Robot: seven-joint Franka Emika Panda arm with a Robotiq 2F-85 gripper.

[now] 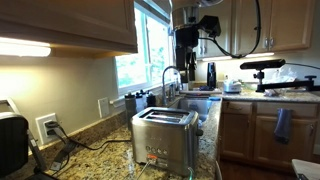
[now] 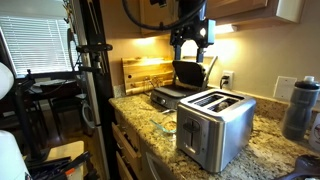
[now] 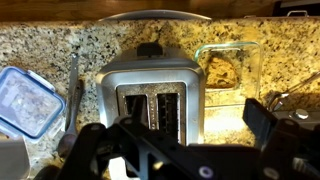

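A silver two-slot toaster [image 1: 165, 138] stands on the granite counter; it also shows in exterior view 2 [image 2: 217, 128]. Seen from above in the wrist view, the toaster [image 3: 150, 72] has two dark slots, and the gripper body hides its lower part. My gripper [image 2: 190, 48] hangs above the toaster, its fingers apart and nothing visible between them. To the right of the toaster in the wrist view, a clear glass dish [image 3: 244, 58] holds a brown, bread-like piece [image 3: 222, 72].
Left of the toaster in the wrist view are a blue-rimmed container [image 3: 30, 102] and long utensils [image 3: 73, 98]. A dark open-lidded appliance [image 2: 186, 78] stands behind, with a bottle [image 2: 300, 108] beyond the toaster. Upper cabinets [image 1: 75, 22] overhang the counter.
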